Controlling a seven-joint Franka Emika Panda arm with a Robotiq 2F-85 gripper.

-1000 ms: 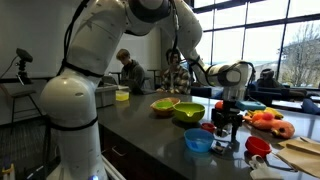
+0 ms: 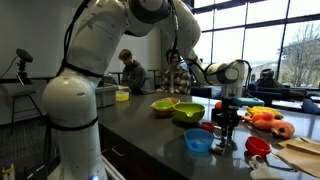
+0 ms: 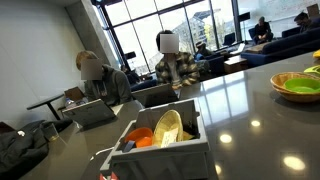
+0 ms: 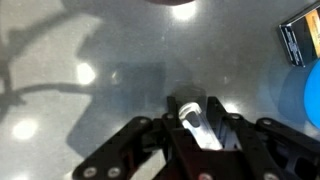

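Note:
A small white-and-silver object [image 4: 200,128] shows between the two spread fingers of my gripper in the wrist view. Its lower part is hidden by the gripper, and whether the fingers touch it cannot be made out. In exterior view 1 the gripper [image 2: 222,143] is low over the table, between the blue bowl [image 2: 198,141] on its left and a red bowl [image 2: 257,147] on its right. Part of the blue bowl [image 4: 313,95] also appears at the wrist view's right edge.
A black box [image 4: 300,40] lies near the blue bowl. Farther back stand a green bowl [image 2: 188,112] and an orange-rimmed basket [image 2: 163,107]. Orange soft items [image 2: 270,122] and folded brown paper bags [image 2: 300,155] occupy the right. The table's front left is clear.
The gripper has come down slightly toward the table, a little to the left in exterior view 1. The bowls have stayed where they were.

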